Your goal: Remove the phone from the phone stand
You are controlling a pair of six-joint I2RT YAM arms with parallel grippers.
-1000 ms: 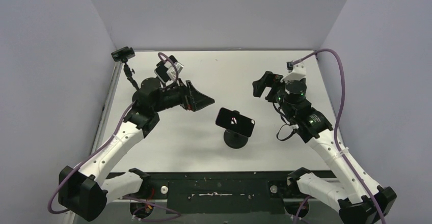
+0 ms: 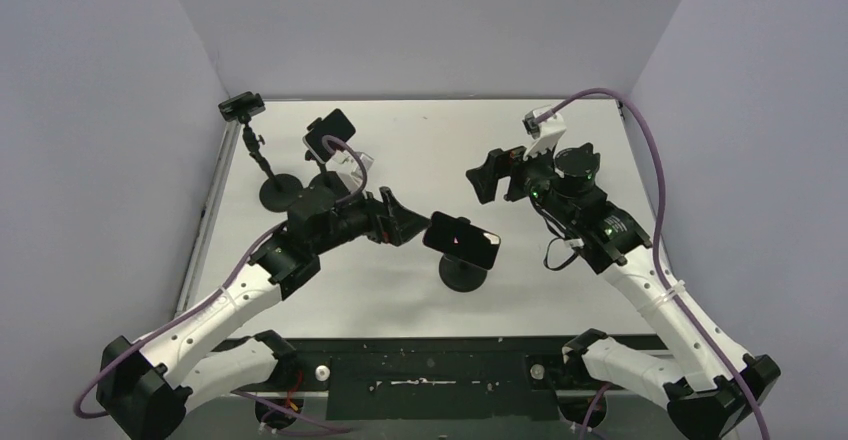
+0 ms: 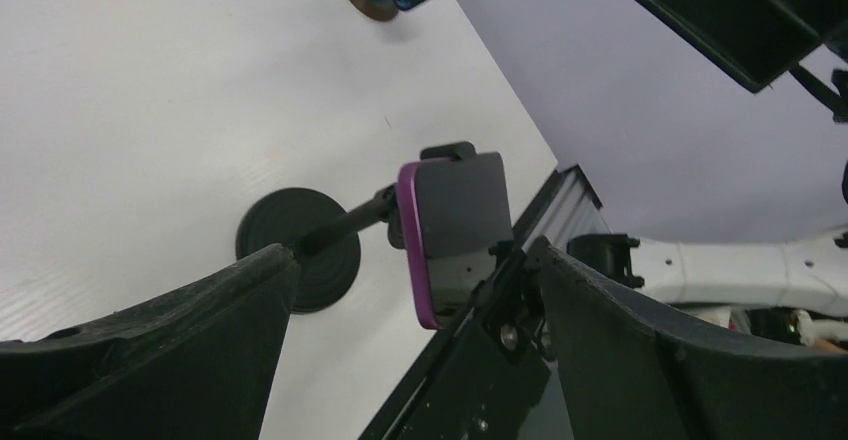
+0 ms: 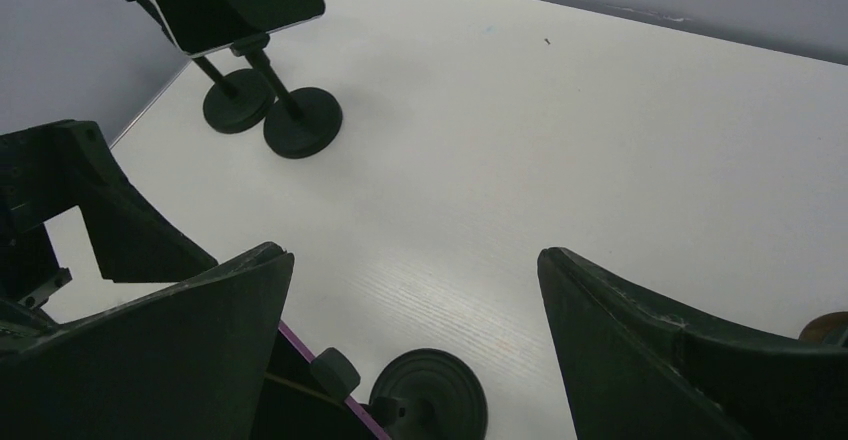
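A dark phone (image 2: 462, 240) leans sideways on a black phone stand (image 2: 463, 276) near the table's middle. My left gripper (image 2: 404, 223) is open at the phone's left end. In the left wrist view, the purple-edged phone (image 3: 460, 225) appears in the gap between the spread fingers; whether it lies within their reach I cannot tell. The stand's round base (image 3: 300, 280) shows behind it. Open and empty, my right gripper (image 2: 490, 175) hangs above and behind the phone. Only a purple edge of the phone and the stand's base (image 4: 430, 390) show low in the right wrist view.
At the back left, another stand bears a second phone (image 4: 240, 0). Beside it stands a tall black holder (image 2: 241, 107) on a round base (image 2: 281, 192). The back middle of the white table (image 2: 420, 150) is clear.
My left gripper has moved right and toward the front, up to the phone's left end. The right gripper has shifted left. The phone and its stand have not moved.
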